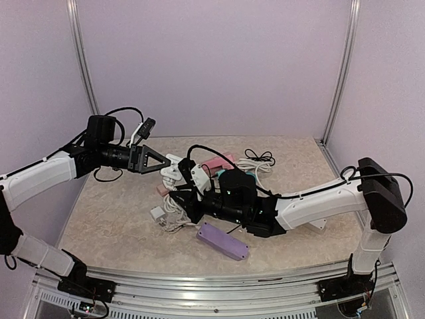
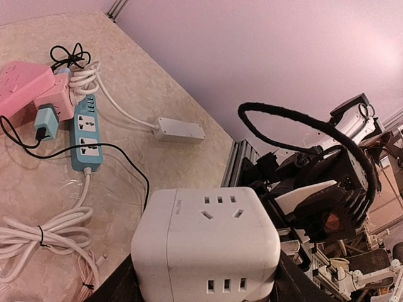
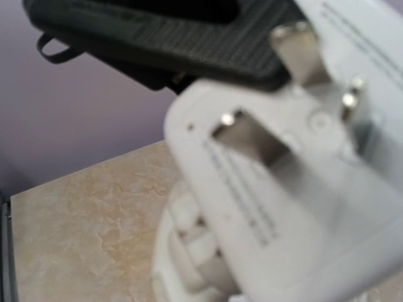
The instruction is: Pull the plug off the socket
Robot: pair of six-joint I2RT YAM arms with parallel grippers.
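Observation:
A white cube-shaped socket (image 2: pixel 208 245) fills the lower middle of the left wrist view, its slotted faces showing. My left gripper (image 1: pixel 166 161) is shut on it, one finger at each side. Close up in the right wrist view is a white plug face (image 3: pixel 252 201) with metal prongs (image 3: pixel 302 53). A black ridged finger-like part (image 3: pixel 189 47) lies along its upper edge. Just right of and below the left gripper in the top view is my right gripper (image 1: pixel 182 198). Its fingertips are mostly hidden, and what lies between them does not show.
Below the arms lie a white cable coil (image 1: pixel 174 216), a small white block (image 1: pixel 157 213) and a purple power strip (image 1: pixel 223 240). Farther back are a blue strip (image 2: pixel 85 129), a pink box (image 2: pixel 22 85), a white cable and black cord. The table's right part is mostly clear.

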